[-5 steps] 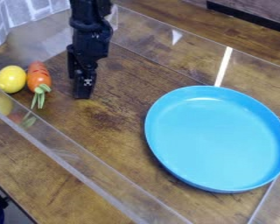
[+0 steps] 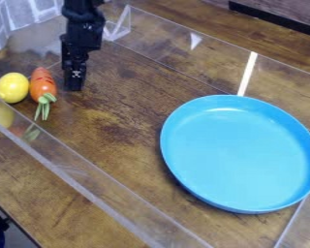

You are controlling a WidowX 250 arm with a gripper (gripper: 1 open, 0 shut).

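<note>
The black gripper (image 2: 77,76) hangs low at the upper left of the view, just right of an orange carrot (image 2: 43,85) with green leaves. A yellow round object (image 2: 12,87), like a lemon, lies left of the carrot. Whether the fingers are open or shut is too small and dark to tell. A large blue plate (image 2: 239,151) rests on the right.
Clear acrylic walls border the wooden table (image 2: 119,136) on several sides. The middle of the surface, between carrot and plate, is bare wood.
The gripper has moved left, toward the carrot, and slightly up in the view. The carrot, yellow object and plate look unmoved.
</note>
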